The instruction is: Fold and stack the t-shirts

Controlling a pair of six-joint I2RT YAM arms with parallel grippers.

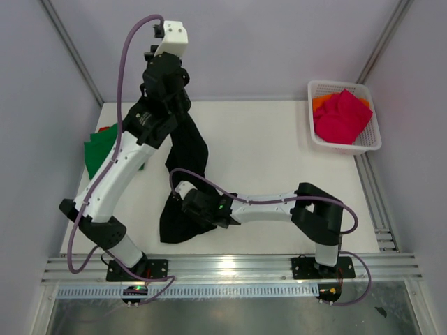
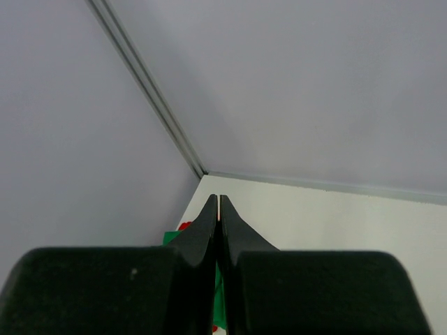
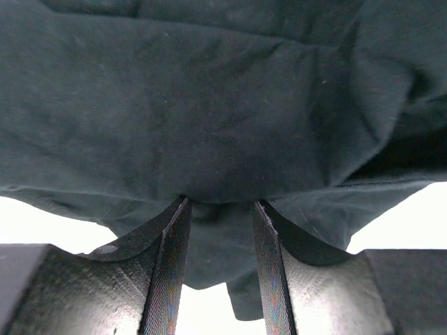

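A black T-shirt (image 1: 181,227) lies spread and rumpled on the white table, partly hidden under both arms. My left gripper is shut, raised high at the back left over the shirt's far part, with only wall, table and a green bundle seen beyond its fingertips. My right gripper is open and low over the black cloth (image 3: 174,112), its fingertips at a fold across the shirt.
A green cloth (image 1: 101,150) with some red lies at the left edge. A white basket (image 1: 370,139) at the back right holds red (image 1: 342,118) and orange cloths. The middle-right of the table is clear.
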